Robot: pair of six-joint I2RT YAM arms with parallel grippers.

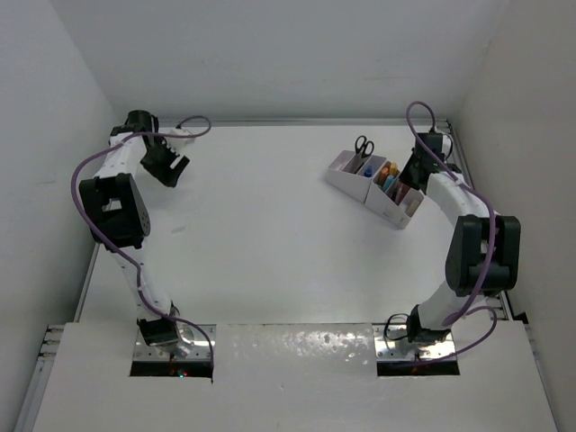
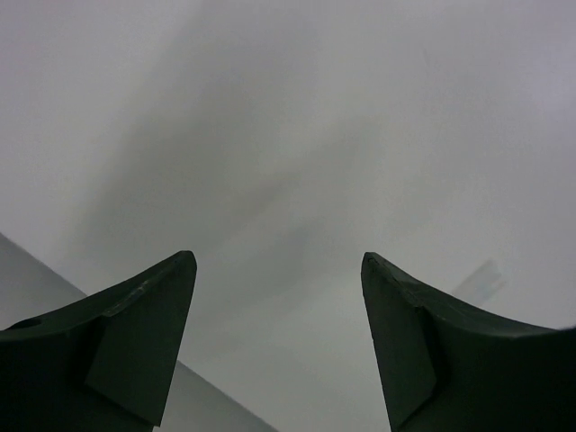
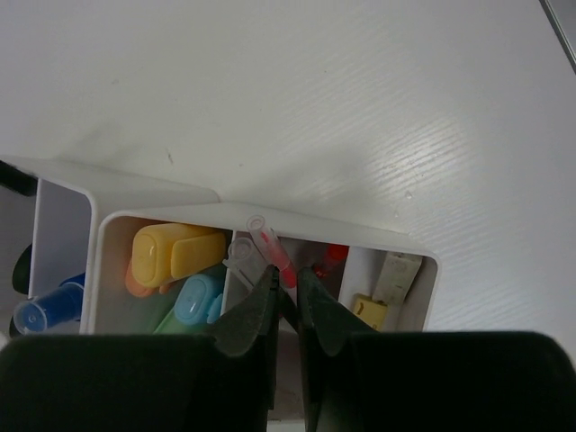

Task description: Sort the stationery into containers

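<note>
My right gripper hangs over the right-hand white container, its fingertips close together over a compartment with clear and red tubes; a dark strip lies at the tips, and whether it is held is unclear. That container also holds yellow items, a teal one and pale blocks. The left container holds black-handled scissors and blue items. My left gripper stands open over bare table at the left, nothing between its fingers.
The middle and front of the white table are clear. Walls border both sides; the table edge shows below the left gripper.
</note>
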